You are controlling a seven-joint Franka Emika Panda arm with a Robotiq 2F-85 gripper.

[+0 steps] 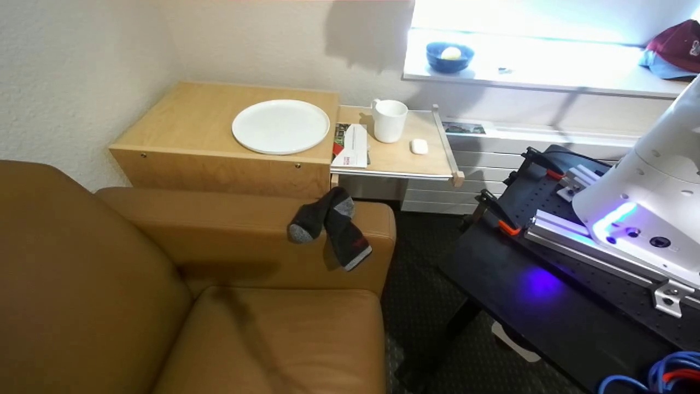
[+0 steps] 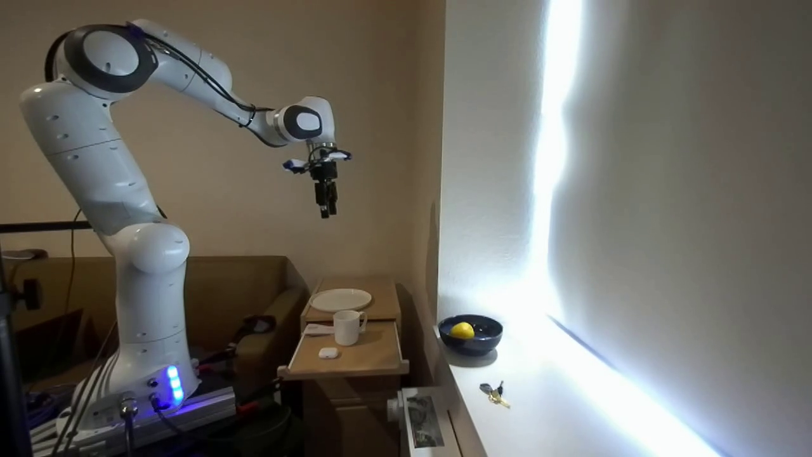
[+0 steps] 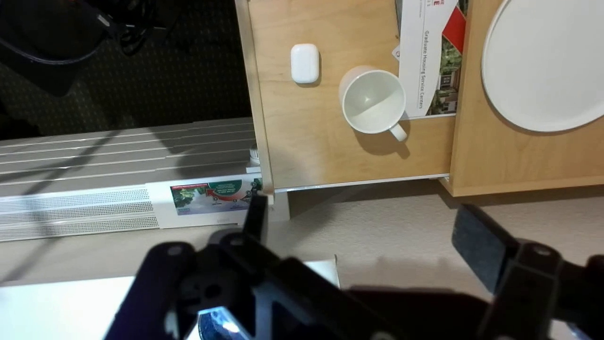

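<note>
My gripper [image 2: 328,213] hangs high above the furniture, pointing down. In the wrist view its black fingers [image 3: 480,242] are spread wide, so the gripper is open with nothing between them. A white mug [image 3: 373,101] stands upright on the pulled-out wooden shelf [image 3: 317,150], its handle toward the window side. Beside it lies a small white case [image 3: 305,63]. Printed leaflets [image 3: 422,62] rest near the cabinet. On the cabinet top sits a round white plate [image 1: 280,127]. Dark grey socks [image 1: 331,223] drape over the sofa's armrest [image 1: 216,213].
A dark bowl [image 2: 471,335] with a yellow object [image 2: 462,331] stands on the windowsill, near some keys [image 2: 496,393]. A red cap [image 1: 676,46] lies farther along. The slatted heater [image 1: 489,172] runs beneath the sill. The air around the gripper is clear.
</note>
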